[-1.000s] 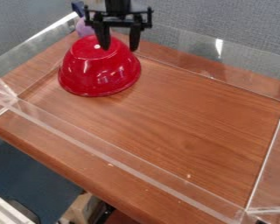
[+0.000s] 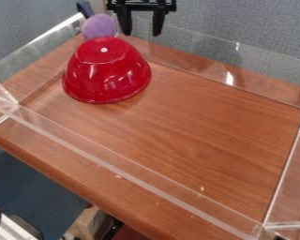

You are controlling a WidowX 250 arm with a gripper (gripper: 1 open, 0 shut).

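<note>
A red bowl [image 2: 106, 77] sits upside down on the wooden table [image 2: 178, 150], at its back left. Just behind it, toward the back corner, is a purple round object [image 2: 97, 25]. My black gripper [image 2: 142, 26] is raised at the top of the view, above and behind the bowl, fingers apart and pointing down, with nothing visible between them.
Clear plastic walls [image 2: 153, 192] ring the table on its edges. The middle and right of the table are empty. A small dark blue item [image 2: 85, 9] shows at the back left corner.
My gripper has risen and moved to the right, away from over the bowl, so more of the purple object shows. The bowl looks unmoved.
</note>
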